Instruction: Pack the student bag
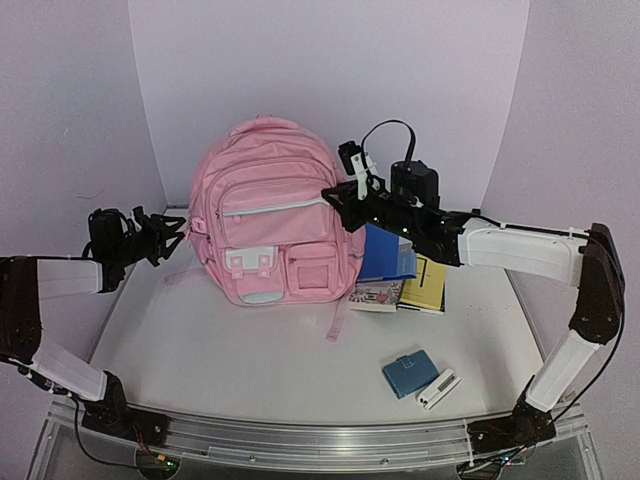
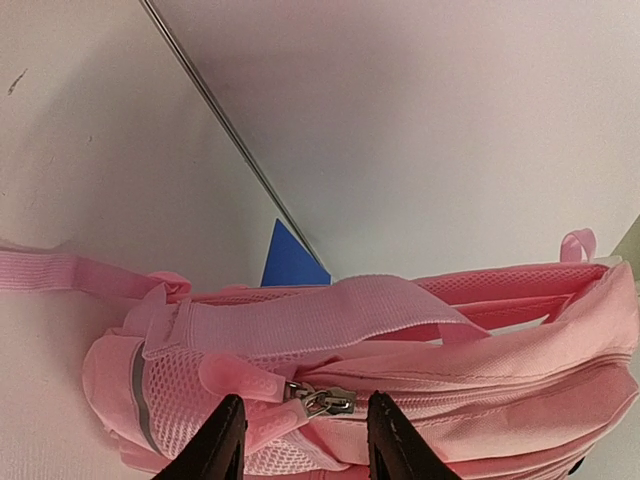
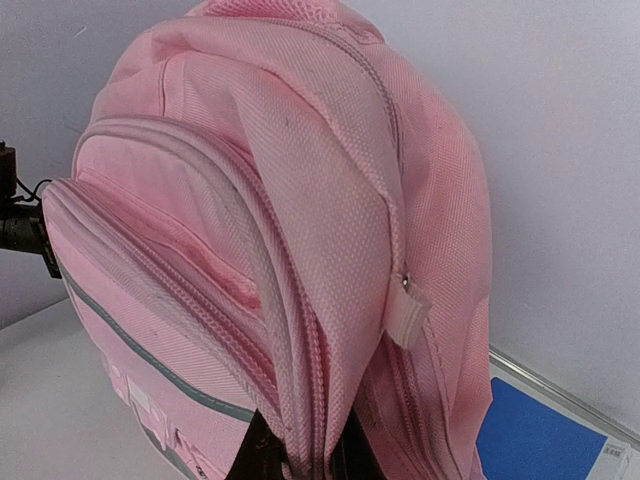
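Note:
The pink backpack (image 1: pixel 275 190) stands upright at the back of the table, its front pockets facing forward. At its left side is my left gripper (image 1: pixel 184 229). In the left wrist view its two black fingers stand apart, with a pink zipper tab and metal slider (image 2: pixel 322 401) showing between and beyond them; no grip on the tab shows. At the bag's right side, my right gripper (image 1: pixel 332 196) is shut on the pink fabric. The right wrist view shows the backpack edge (image 3: pixel 310 400) gathered between its fingers.
Right of the bag lie a blue folder (image 1: pixel 385 254), a yellow book (image 1: pixel 425 285) and a patterned book (image 1: pixel 376 294). Nearer the front are a blue wallet-like case (image 1: pixel 410 373) and a white stapler-like item (image 1: pixel 438 389). Front left of the table is clear.

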